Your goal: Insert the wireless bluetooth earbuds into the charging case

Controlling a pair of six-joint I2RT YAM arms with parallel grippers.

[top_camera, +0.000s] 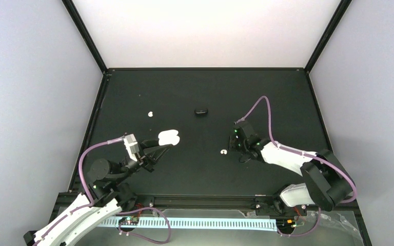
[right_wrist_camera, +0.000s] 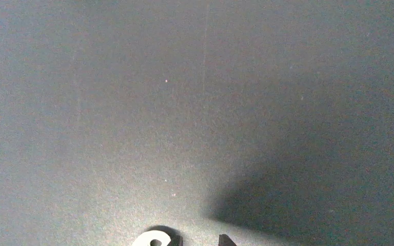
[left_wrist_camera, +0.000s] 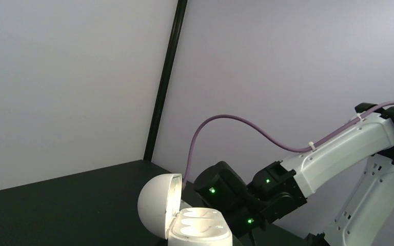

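Observation:
My left gripper (top_camera: 165, 146) is shut on the white charging case (top_camera: 169, 137), holding it above the table. In the left wrist view the case (left_wrist_camera: 200, 229) has its lid swung open, and its slots look empty. One white earbud (top_camera: 223, 151) lies on the table beside my right gripper. In the right wrist view, this earbud (right_wrist_camera: 150, 238) shows at the bottom edge, just left of the fingertips. My right gripper is partly open, with nothing visible in the gap. The other earbud (top_camera: 150, 114) lies at the left of the table.
A small black object (top_camera: 201, 111) sits near the table's centre, towards the back. Bare black table (top_camera: 200, 169) stretches between the two arms.

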